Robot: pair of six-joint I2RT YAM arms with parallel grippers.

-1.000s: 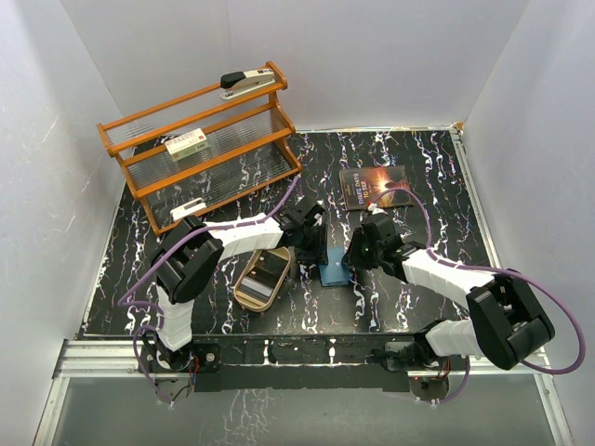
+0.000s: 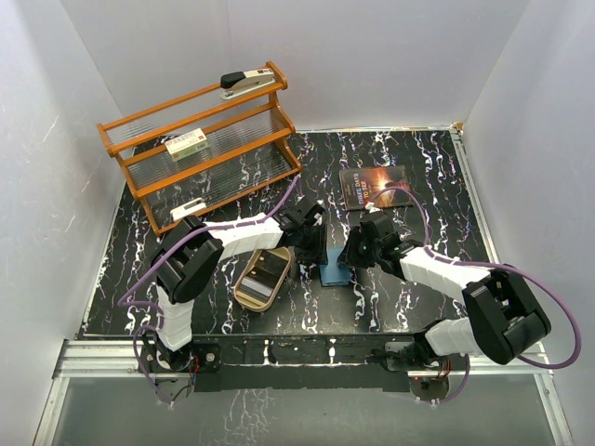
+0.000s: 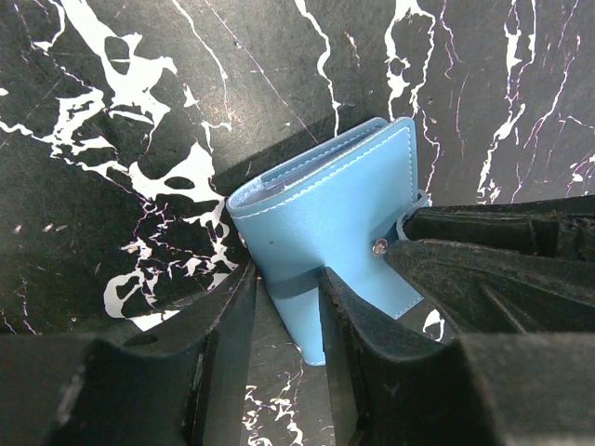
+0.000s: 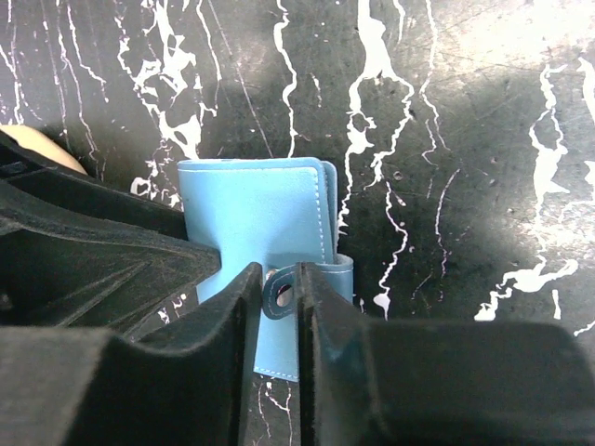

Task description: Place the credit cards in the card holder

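Observation:
The light blue card holder [image 2: 335, 274] lies on the marble table between both grippers. In the left wrist view my left gripper has its fingertips at the holder's [image 3: 325, 232] folded near end, part open. In the right wrist view my right gripper is at the holder's [image 4: 251, 209] flap by the snap, part open, the flap's curled edge between or just behind its fingertips; whether it grips it is unclear. A tan tray [image 2: 262, 279] with dark cards sits left of the holder, under the left arm.
A wooden rack [image 2: 204, 139] with a stapler [image 2: 246, 85] and a box stands at the back left. A book [image 2: 374, 186] lies behind the holder. The table is clear at the right edge and near left.
My right gripper and arm have shifted very slightly at the holder. The left arm looks unchanged.

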